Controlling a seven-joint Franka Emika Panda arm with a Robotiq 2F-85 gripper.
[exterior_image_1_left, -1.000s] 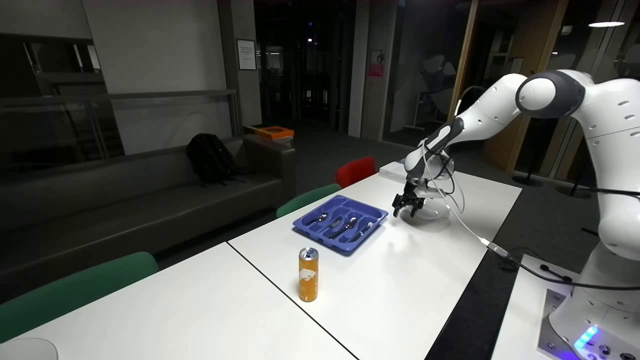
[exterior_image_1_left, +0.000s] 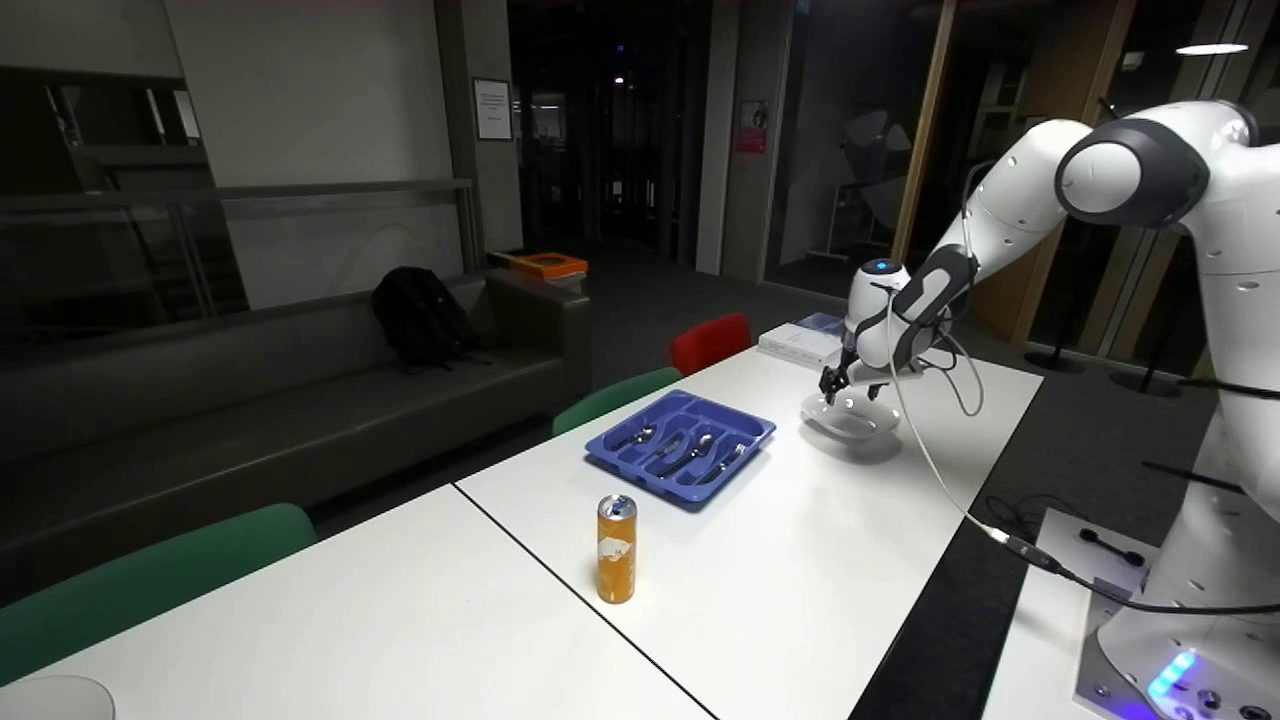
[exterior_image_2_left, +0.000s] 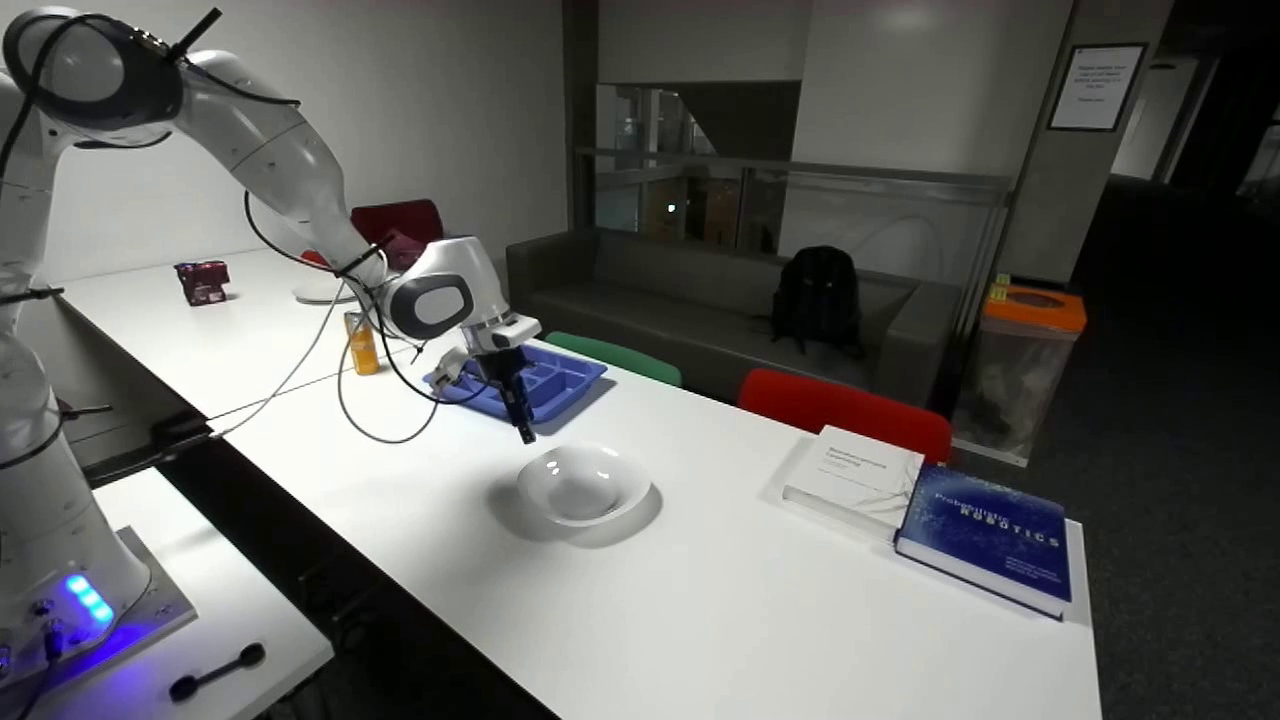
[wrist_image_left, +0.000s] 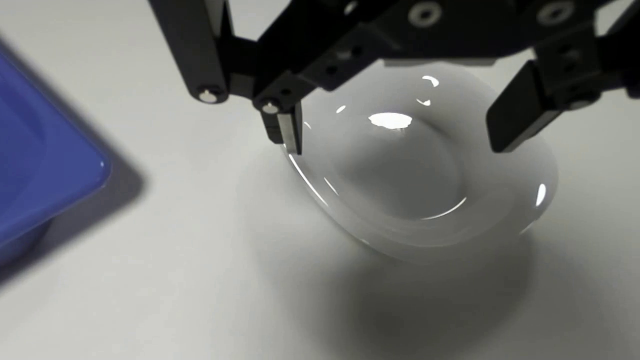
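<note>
A shiny white bowl (exterior_image_2_left: 584, 485) stands upright and empty on the white table. Just above its far side, in exterior view 2, hangs my gripper (exterior_image_2_left: 524, 437), tilted downward. From the wrist view the gripper is open, its fingers (wrist_image_left: 292, 129) spread wide over the bowl (wrist_image_left: 408, 174). One finger overlaps the bowl's left rim in that view and the other is over its right part; whether either touches it I cannot tell. Nothing is held. The bowl (exterior_image_1_left: 854, 422) lies below the gripper in exterior view 1.
A blue cutlery tray (exterior_image_1_left: 768, 427) with several utensils sits beside the bowl. An orange can (exterior_image_1_left: 617, 550) stands by the table seam. Two books, one white (exterior_image_2_left: 855, 472) and one blue (exterior_image_2_left: 986, 535), lie at the other end. The front of the table is clear.
In exterior view 1 my gripper has moved right and a little upward, from near the bowl's left side to over the bowl. The bowl, tray and can stay put.
</note>
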